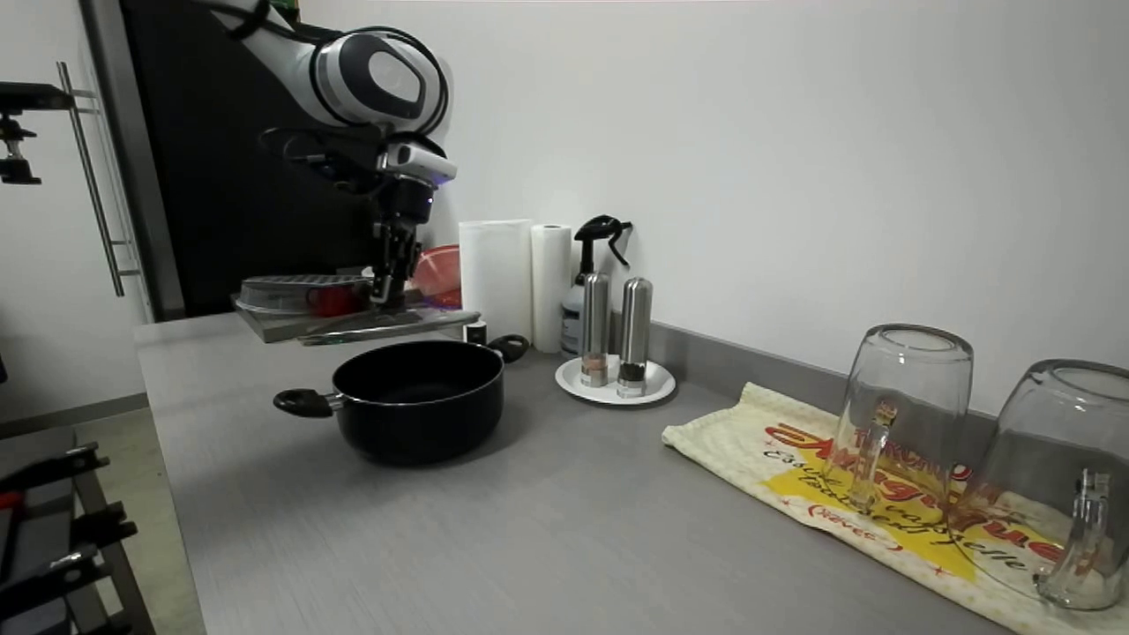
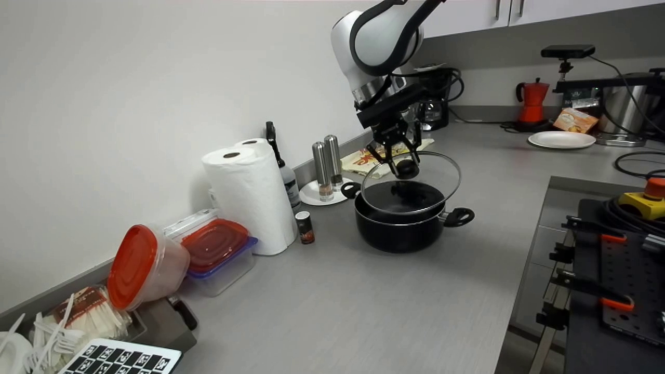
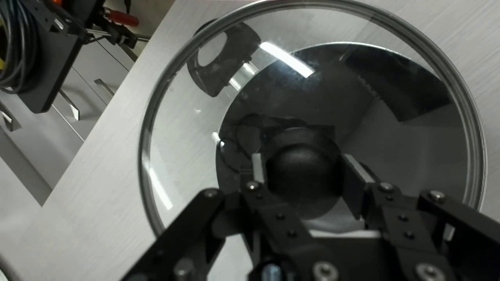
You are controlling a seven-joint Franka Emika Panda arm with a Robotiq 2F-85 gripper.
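Note:
A black two-handled pot point(image 1: 423, 429) stands on the grey counter with its top uncovered. My gripper is shut on the round black knob point(image 3: 302, 180) of a clear glass lid point(image 2: 443, 168) with a metal rim. In exterior view 1 the lid point(image 1: 392, 327) hangs above the pot's far side, slightly tilted and apart from the rim. Through the glass in the wrist view, the dark pot point(image 3: 398, 140) appears off to the right of the lid's centre, and one pot handle point(image 3: 211, 77) shows at upper left.
Salt and pepper mills stand on a white plate point(image 1: 656, 392) near the wall. Beside the pot are a small spice jar point(image 2: 305, 227) and paper towels point(image 2: 249, 199). Glass mugs point(image 1: 900, 423) rest on a cloth at right. The front counter is clear.

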